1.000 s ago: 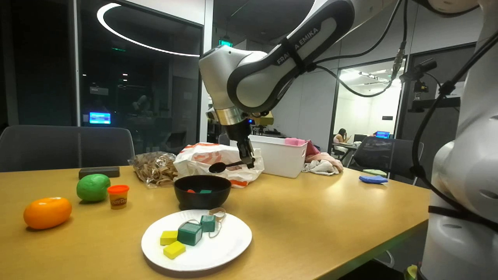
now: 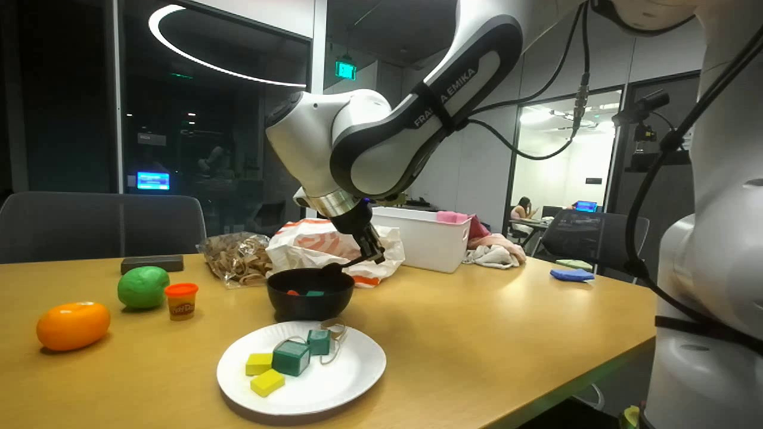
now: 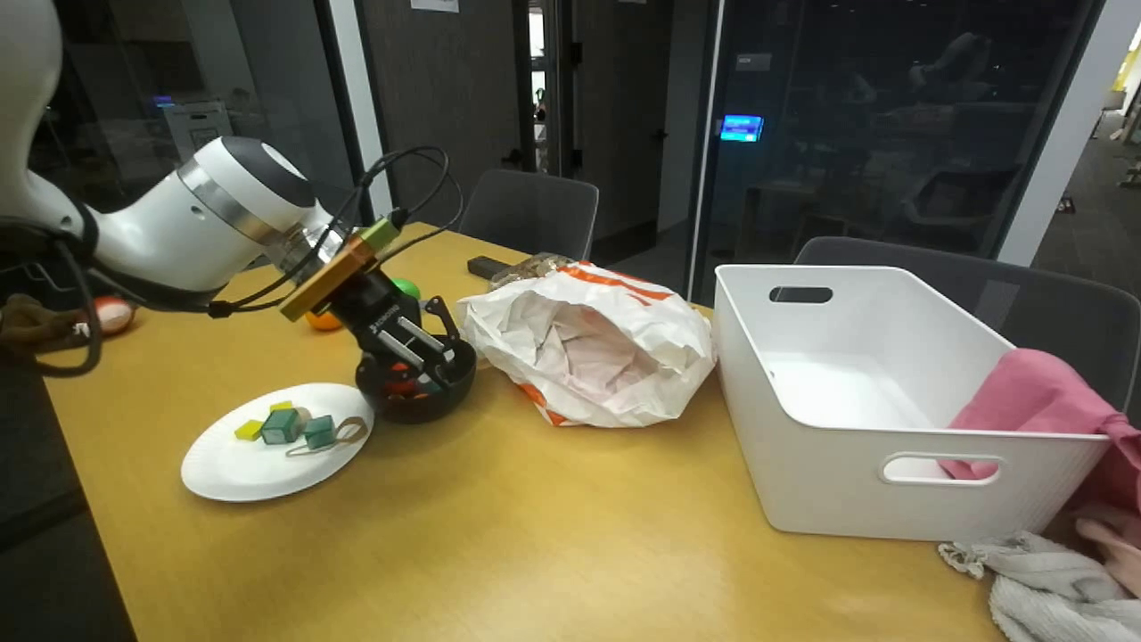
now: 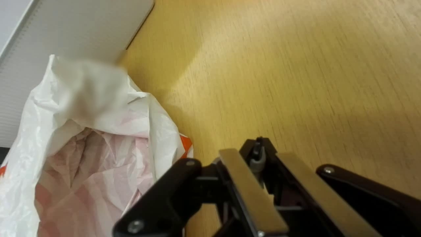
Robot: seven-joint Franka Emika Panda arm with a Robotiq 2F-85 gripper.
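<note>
My gripper [image 2: 375,253] is shut on the handle of a black spoon [image 2: 332,269], just right of and above the black bowl [image 2: 310,304] in exterior view 1. The spoon's head hangs at the bowl's back rim; whether it touches cannot be told. Inside the bowl lie a red piece [image 2: 292,292] and a green piece [image 2: 315,293]. In the wrist view a dark piece is between the fingers, but the spoon's head is out of sight. A white plate [image 2: 236,375] in front of the bowl carries green blocks [image 2: 291,357] and yellow blocks [image 2: 267,382].
Behind the bowl lies an open white bag [image 3: 599,353], with a white bin [image 3: 845,487] beside it. A Play-Doh tub [image 2: 182,303], a green fruit [image 2: 142,287] and an orange fruit [image 2: 73,326] stand left of the bowl. The table's right side is mostly clear.
The arm has tilted and moved slightly left in exterior view 1. The spoon's head has come down from above the bowl to its back rim.
</note>
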